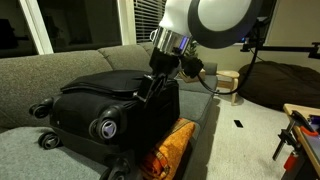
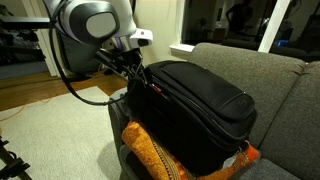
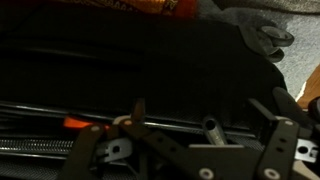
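Note:
A black suitcase (image 1: 85, 118) lies on its side on the grey sofa, its wheels facing the camera in exterior view 1. My gripper (image 2: 142, 82) is at the suitcase's far end, close against its upper edge. In the wrist view the two fingers (image 3: 139, 108) stand wide apart with the dark suitcase surface and a zipper (image 3: 35, 147) below them; nothing shows clasped between them. A small red-orange tag (image 3: 75, 123) shows beside the zipper. Whether a fingertip touches the suitcase, I cannot tell.
An orange patterned cushion (image 2: 152, 152) lies under the suitcase at the sofa's front edge. The sofa back (image 1: 30, 80) rises behind. Open carpet (image 1: 240, 140) lies in front, with a wooden table (image 1: 307, 140) at the right.

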